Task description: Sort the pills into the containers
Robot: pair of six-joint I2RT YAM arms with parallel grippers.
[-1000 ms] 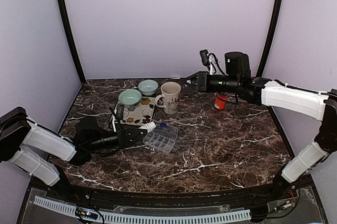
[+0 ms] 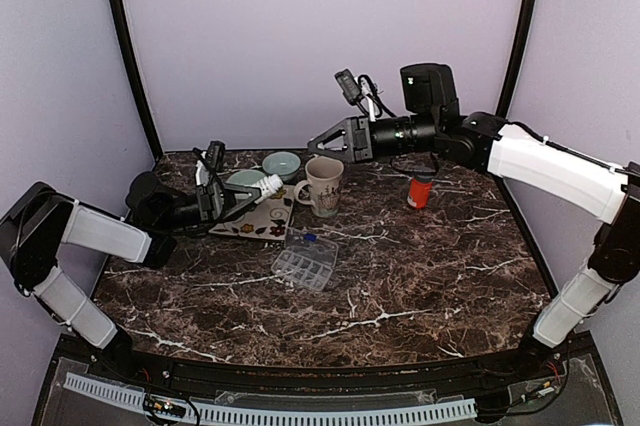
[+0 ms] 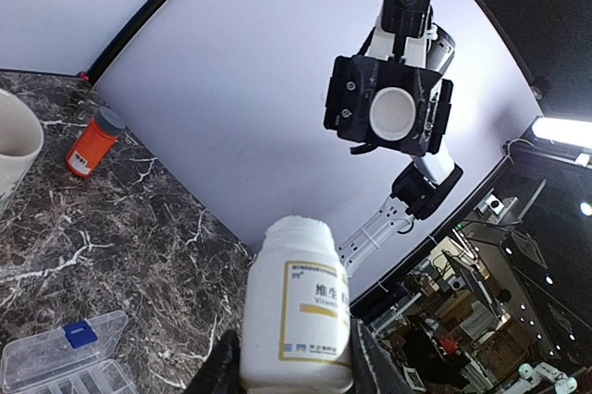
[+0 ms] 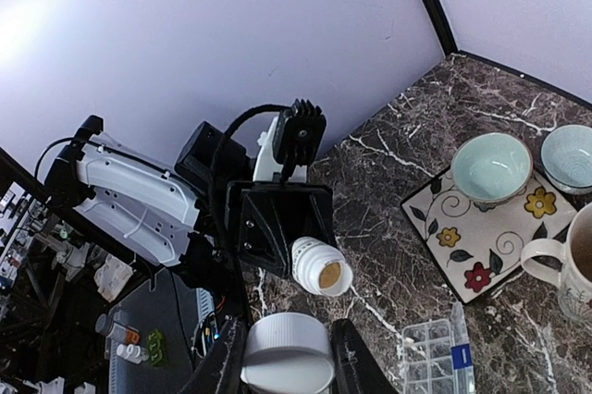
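My left gripper (image 2: 242, 203) is shut on a white vitamin bottle (image 3: 296, 311), raised at the left and tilted. In the right wrist view the uncapped mouth of that bottle (image 4: 322, 269) faces the camera, tan inside. My right gripper is shut on a round white cap (image 4: 289, 346), higher up and apart from the bottle. On the table the clear compartment box (image 2: 305, 266) lies with its lid raised; no pills can be made out in it. An orange-red bottle with a grey cap stands toward the back right.
A flowered tile (image 4: 467, 269) carries a pale green bowl (image 4: 492, 167); a second bowl (image 2: 281, 165) is beside it. A patterned mug (image 2: 323, 187) stands right of the tile, behind the box. The table's front and right are bare.
The left gripper has risen and moved back with the bottle, from near the box to over the tile's area. My right gripper has moved left and up, toward the mug's side.
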